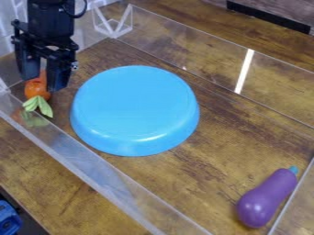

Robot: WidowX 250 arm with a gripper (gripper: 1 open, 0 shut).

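Observation:
A black gripper (44,70) hangs at the upper left, over an orange carrot (36,88) with pale green leaves (37,106); its fingers straddle the area at the carrot's top, and I cannot tell whether they touch it. A large blue round lid or plate (135,108) lies face down in the middle. A purple toy eggplant (265,197) lies at the lower right.
Clear walls (110,184) border the wooden surface (208,174). A blue object (6,218) sits outside at the bottom left. The upper right and lower middle of the surface are free.

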